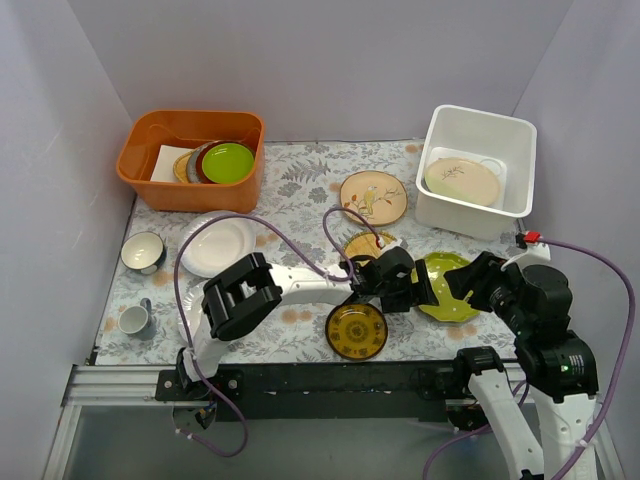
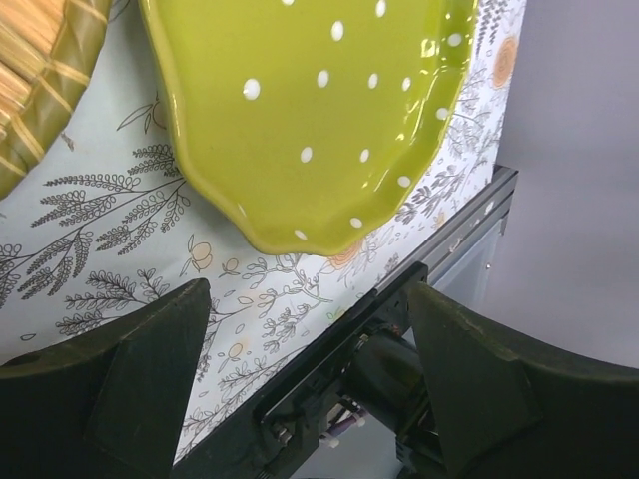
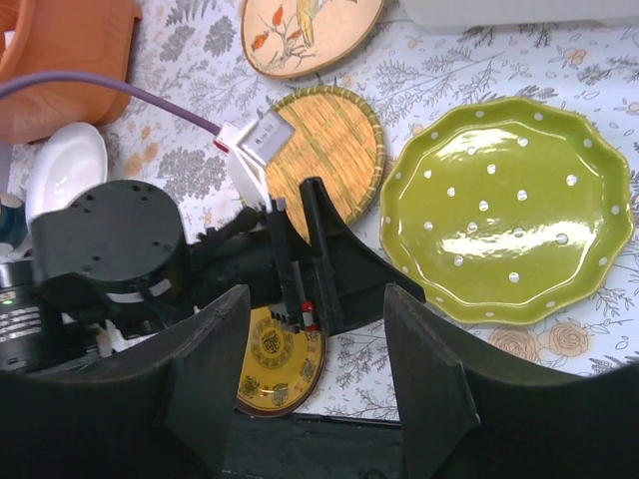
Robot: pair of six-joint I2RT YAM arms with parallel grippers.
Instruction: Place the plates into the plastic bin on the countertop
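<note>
A green dotted plate [image 1: 450, 300] [image 2: 310, 110] [image 3: 504, 210] lies on the right of the countertop, with my open left gripper [image 1: 425, 290] at its left edge. My right gripper [image 1: 462, 275] hangs open above the plate's right side. A woven-patterned plate [image 3: 319, 150] lies behind the left arm, a dark yellow plate [image 1: 355, 332] in front, a bird plate [image 1: 372, 197] at the back. White plates [image 1: 218, 248] lie at the left. The white plastic bin [image 1: 475, 125] holds a beige plate [image 1: 462, 180].
An orange bin [image 1: 140, 150] with several plates stands back left. A bowl [image 1: 143, 252] and mug [image 1: 136, 322] are at the left edge. The front edge is metal railing; walls enclose the sides.
</note>
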